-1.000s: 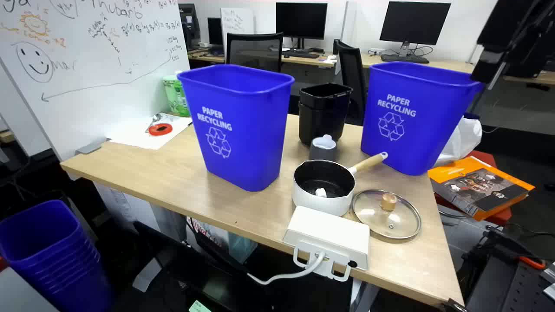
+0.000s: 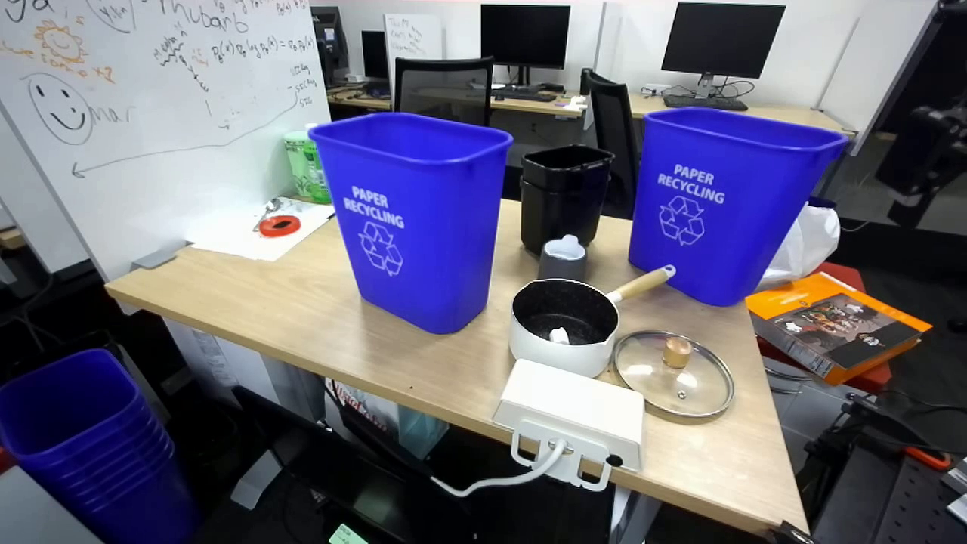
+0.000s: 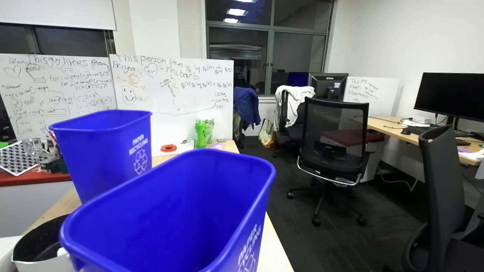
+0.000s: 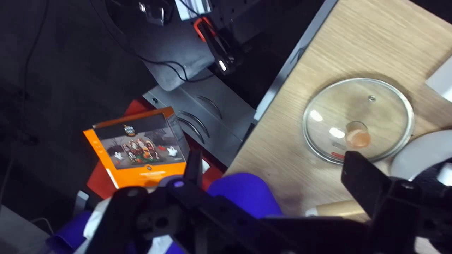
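My gripper stands open above the table's right side, its two dark fingers wide apart and nothing between them. A round glass lid [image 2: 675, 376] with a wooden knob lies flat on the table. Beside it, a white pot [image 2: 562, 349] with a dark inside and wooden handle holds a small white object [image 2: 559, 335]. In the wrist view the lid [image 4: 368, 106] shows beyond the right finger, with the pot [image 4: 417, 152] partly cut off at the edge. Two blue recycling bins [image 2: 426, 245] [image 2: 716, 199] stand on the table.
A white box [image 2: 571, 408] with a cable sits at the table's front edge. Behind the pot are a grey cup [image 2: 562, 261] and a black bin [image 2: 563, 195]. An orange box [image 2: 834, 322] lies off the table's right side. The table's left front is clear.
In exterior view 1, the arm has moved right and away from the right blue bin's rim, now mostly at the frame's right edge. The objects on the table have not moved.
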